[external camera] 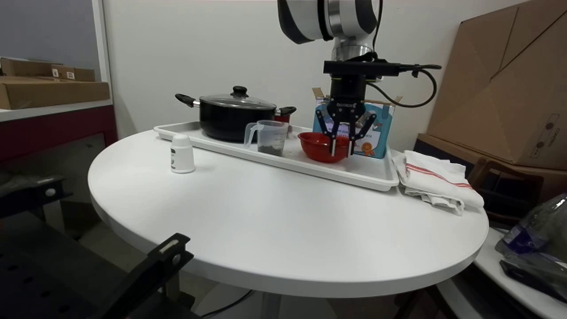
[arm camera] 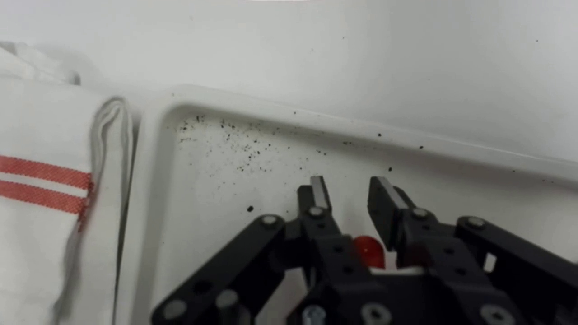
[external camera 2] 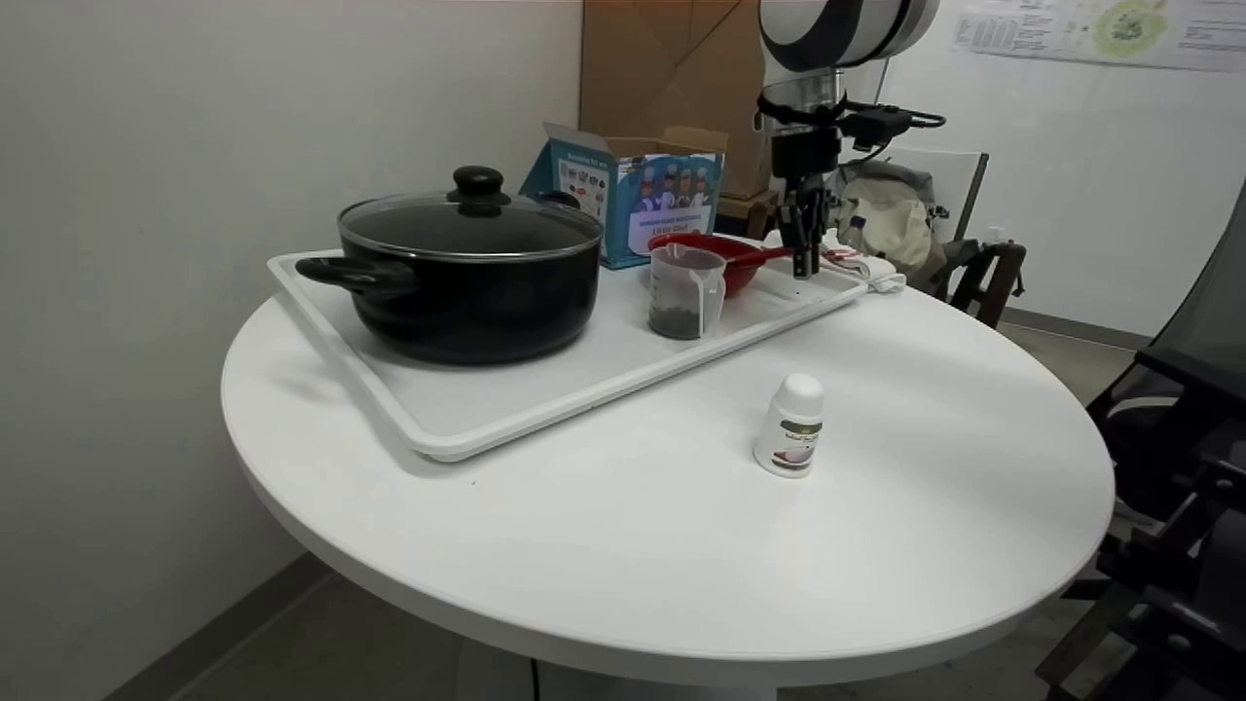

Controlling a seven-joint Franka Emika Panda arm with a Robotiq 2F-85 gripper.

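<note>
A red bowl (external camera: 319, 147) stands on the white tray, and a red handle (external camera 2: 765, 255) sticks out from it towards my gripper (external camera 2: 803, 263). Above the tray, just by the bowl's rim, my gripper (external camera: 341, 149) points down with its fingers parted. In the wrist view a rounded red end (arm camera: 369, 252) shows low between the two fingers, with a clear gap between the fingertips of my gripper. Whether the fingers touch that handle is hard to see. The bowl's inside is mostly hidden.
The white tray (external camera: 366, 180) also bears a lidded black pot (external camera: 234, 119), a clear measuring cup (external camera 2: 683, 298) and a blue box (external camera 2: 666, 199). A folded towel (external camera: 436, 178) lies right of it. A white bottle (external camera: 182, 154) stands alone; the table's front is clear.
</note>
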